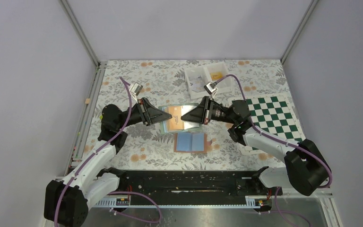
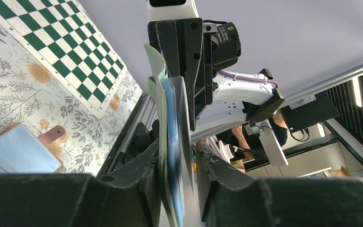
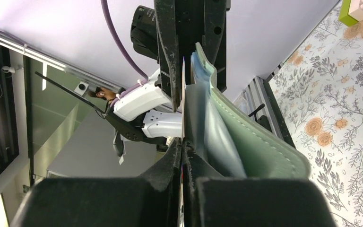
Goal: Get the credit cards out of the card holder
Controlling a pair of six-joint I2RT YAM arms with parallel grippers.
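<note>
A green card holder [image 1: 166, 131] with clear pockets hangs between my two grippers above the table. In the top view an orange card [image 1: 175, 124] shows in its middle. My right gripper is pressed shut on a thin card [image 3: 184, 101], seen edge-on. The holder's green cover [image 3: 260, 142] and clear pockets [image 3: 224, 137] stand to the right of that card, outside the right fingers. My left gripper stands open around the holder's other side, with its fingers [image 2: 208, 172] spread apart and the holder between them.
A second brown holder [image 1: 190, 152] with light blue pockets lies on the table below. A white two-part box [image 1: 187, 86] stands at the back. The green checkered board [image 1: 274, 118] lies at the right. Left of centre the flowered cloth is free.
</note>
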